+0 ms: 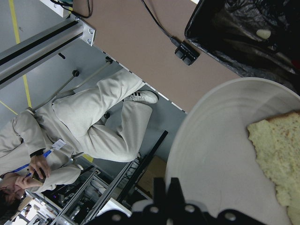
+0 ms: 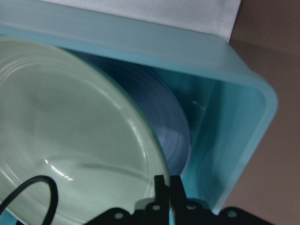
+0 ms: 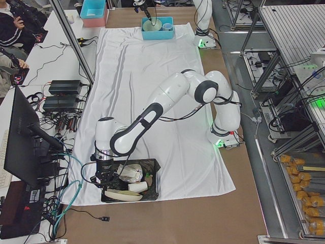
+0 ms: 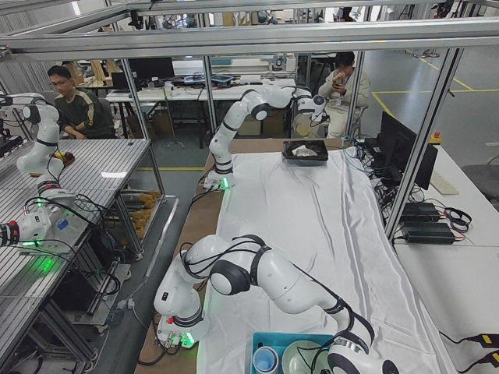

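In the left wrist view a white plate (image 1: 215, 154) carrying a piece of bread-like food (image 1: 276, 164) is held by its rim in my left gripper. In the camera left view that plate (image 3: 127, 196) is tilted at the front of a black bin (image 3: 152, 189). My right gripper is shut on the rim of a pale green plate (image 2: 79, 126), over a light blue tub (image 2: 234, 117) with a blue dish (image 2: 171, 126) inside, at the far end of the table.
A white cloth (image 3: 142, 71) lies clear between bin and tub. A monitor (image 3: 20, 137), boxes and cables line the left side. A seated person (image 1: 103, 126) is just beyond the table edge near my left gripper. Metal posts stand along the table.
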